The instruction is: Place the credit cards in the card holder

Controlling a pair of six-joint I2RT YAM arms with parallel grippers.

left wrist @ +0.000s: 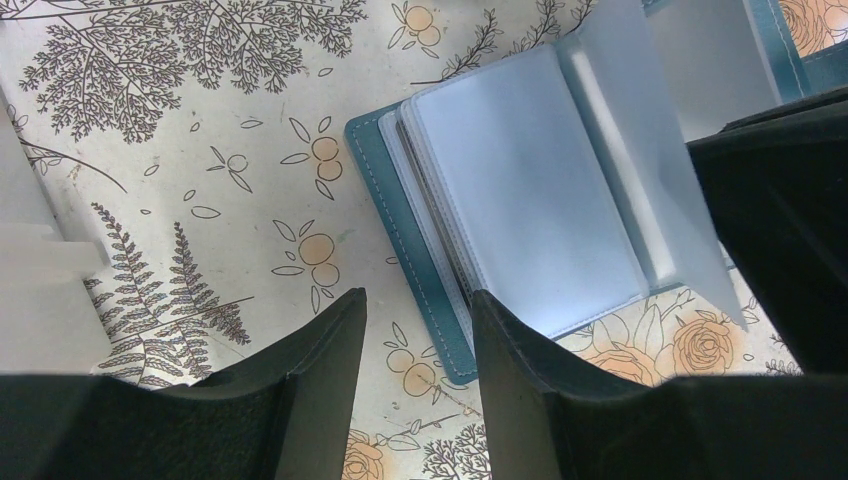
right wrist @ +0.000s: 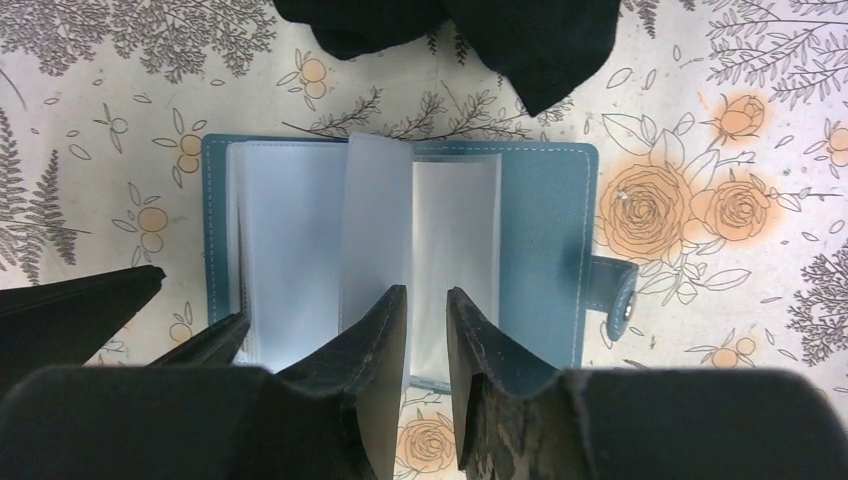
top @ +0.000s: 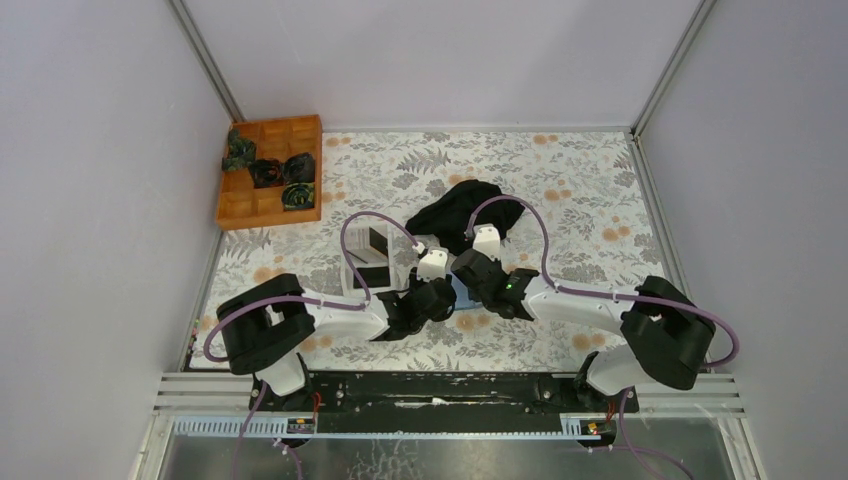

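The blue card holder (right wrist: 542, 250) lies open on the table, a translucent sleeve page (right wrist: 376, 220) raised at its middle over the clear sleeves (left wrist: 525, 180). My left gripper hangs over the holder's left edge, fingertips apart with nothing clearly between them. My right gripper is above the middle of the holder beside the raised page, its fingertips slightly apart; whether the page is between them is unclear. No loose card can be clearly told apart.
A white compartment box (top: 346, 255) stands left of the holder. A black cloth (top: 450, 208) lies behind it. A wooden tray (top: 240, 205) with dark items sits at the back left. The right side of the table is clear.
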